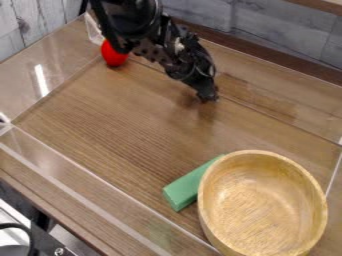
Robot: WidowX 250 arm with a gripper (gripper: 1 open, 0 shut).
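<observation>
My black gripper (201,88) is over the back middle of the wooden table (120,130), its arm reaching in from the top left. Its fingers are small and dark here, and I cannot tell whether they are open or shut. A red round object (114,54) is at the back left, partly behind the arm. A green block (189,186) lies at the front right, beside a tan bowl (263,205).
A wall (287,45) with a wooden ledge runs along the back right. Dark cable shows at the lower left corner. The middle and left of the table are clear.
</observation>
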